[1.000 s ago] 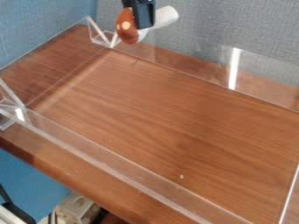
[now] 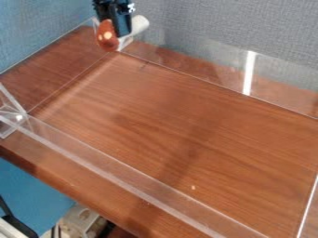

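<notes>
At the top left, above the back-left corner of the wooden surface, my black gripper [image 2: 115, 26] is shut on an orange-brown object [image 2: 107, 35] with a small light spot. A white cylindrical piece [image 2: 137, 25] shows just behind it; whether it belongs to the held object or to the gripper I cannot tell. The fingertips are partly hidden.
Clear plastic walls [image 2: 125, 177] border the wooden surface, with angled clear brackets at the left. Grey-blue padded walls [image 2: 236, 28] stand behind and to the left. The wooden surface is empty.
My gripper and the held object have moved left, from near the upper middle toward the back-left corner.
</notes>
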